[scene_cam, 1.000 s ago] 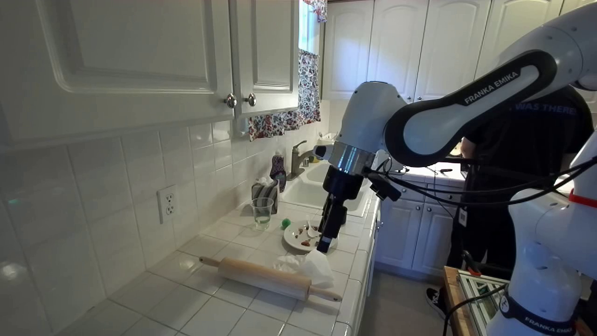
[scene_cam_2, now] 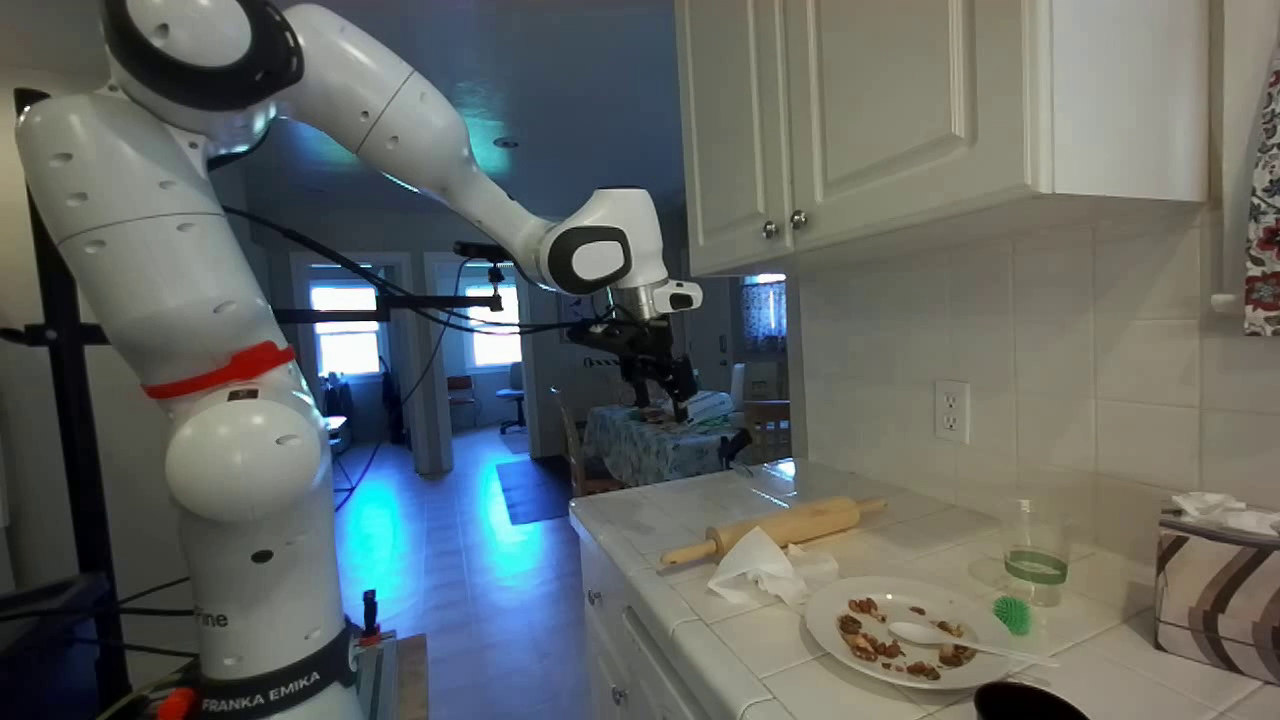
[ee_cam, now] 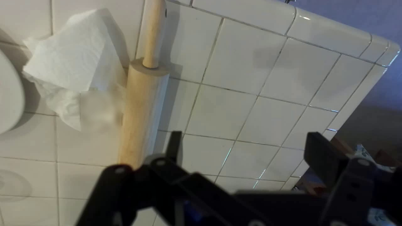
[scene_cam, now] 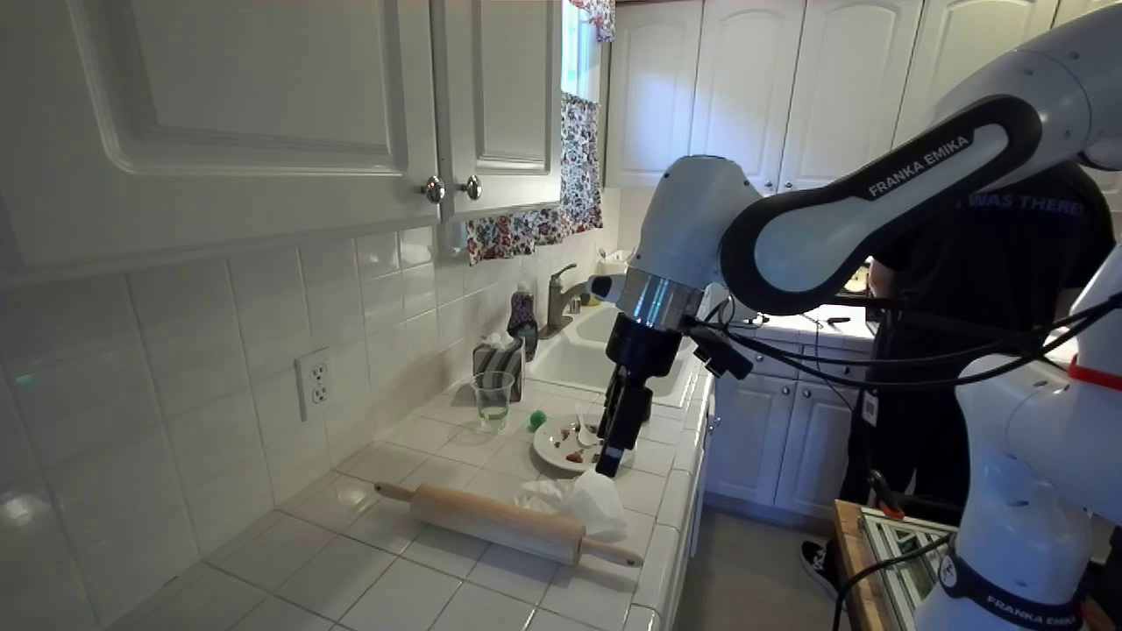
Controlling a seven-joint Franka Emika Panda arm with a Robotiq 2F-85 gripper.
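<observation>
My gripper is open and empty, its two dark fingers spread wide above the tiled counter. In the wrist view a wooden rolling pin (ee_cam: 141,109) lies left of the fingers, with crumpled white paper towel (ee_cam: 71,60) beside it. The same pin (scene_cam_2: 792,524) and towel (scene_cam_2: 758,566) rest near the counter's edge in the second exterior view. A white plate (scene_cam_2: 828,624) bears brown crumbs or nut pieces and a white spoon (scene_cam_2: 948,638). Next to it are a green spiky ball (scene_cam_2: 1011,616) and a clear cup (scene_cam_2: 1034,564).
A striped tissue box (scene_cam: 497,370) stands against the wall, short of the sink (scene_cam: 573,352). Dark cup partly shows at the bottom of the second exterior view. Bare tiles (scene_cam: 347,563) lie in front of the pin. Cabinets (scene_cam: 263,116) overhang the counter.
The arm has shifted only very slightly in exterior view 1. The counter objects have stayed in place.
</observation>
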